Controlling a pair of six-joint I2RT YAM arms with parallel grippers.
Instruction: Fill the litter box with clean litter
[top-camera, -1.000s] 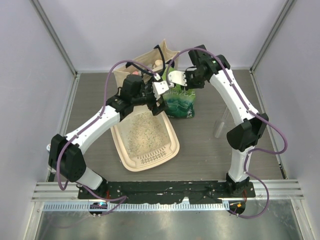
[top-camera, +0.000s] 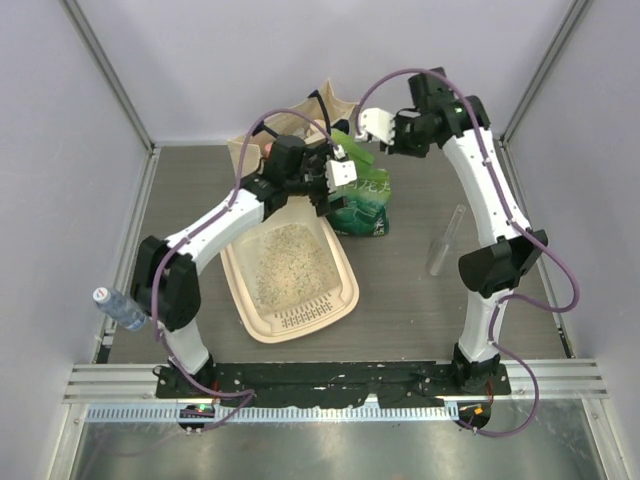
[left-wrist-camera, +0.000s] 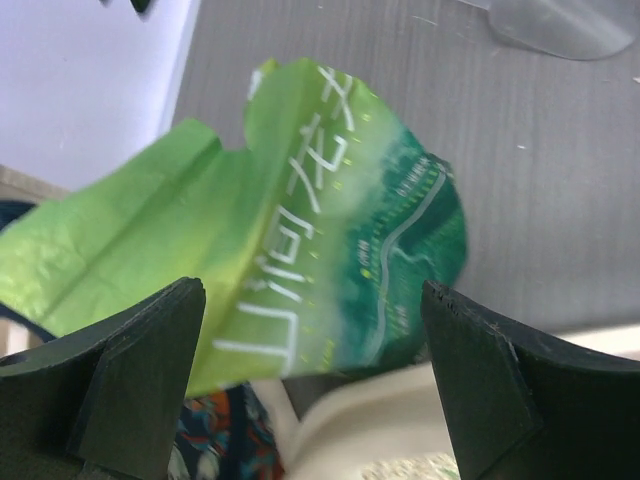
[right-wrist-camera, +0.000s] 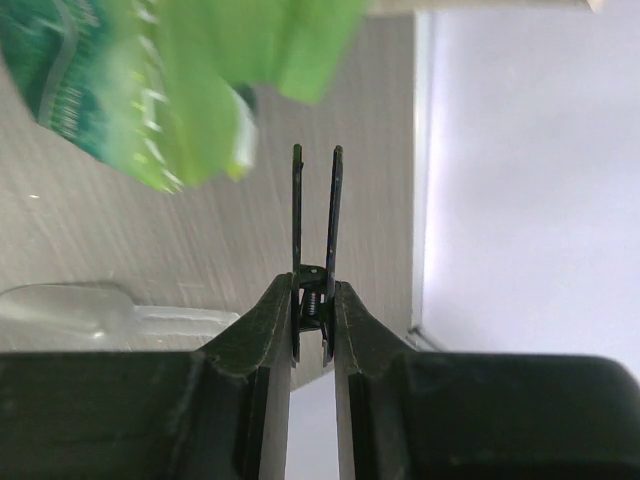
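Observation:
A green litter bag (top-camera: 365, 205) stands at the litter box's back right corner. In the left wrist view the bag (left-wrist-camera: 330, 220) has a notch beside a light green flap. My left gripper is open over it, fingers well apart, holding nothing. Held to the right of the bag, my right gripper is shut on thin black spring snips (right-wrist-camera: 312, 275). Their two blades stand narrowly apart with nothing between them, clear of the bag. The beige litter box (top-camera: 262, 330) lies in the middle, with some litter (top-camera: 295, 268) on its floor.
Behind the bag stands a beige fabric bin (top-camera: 340, 100) with dark straps and several items. A clear scoop (top-camera: 438, 255) lies at the right, and a bottle (top-camera: 122, 310) at the front left. The front right tabletop is free.
My right gripper has moved right and away from the bag with the snips. My left gripper has shifted slightly right, its elbow swinging inward and uncovering the bottle. The litter box has not moved.

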